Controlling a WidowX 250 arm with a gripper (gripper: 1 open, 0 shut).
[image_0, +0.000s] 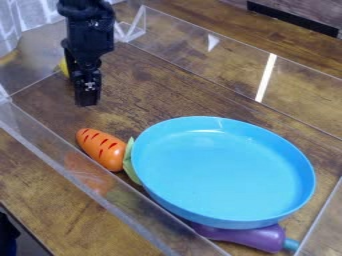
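My black gripper (86, 88) hangs at the upper left, open, low over the wooden floor of the clear-walled bin. A yellow object (64, 66) is partly hidden behind it. An orange toy carrot (102, 147) with dark stripes lies at the lower left, against the rim of a large blue plate (225, 170). A purple toy vegetable (251, 236) lies at the front right, partly under or behind the plate's near edge.
Clear plastic walls (267, 76) enclose the area. The wooden floor between my gripper and the plate (167, 95) is bare.
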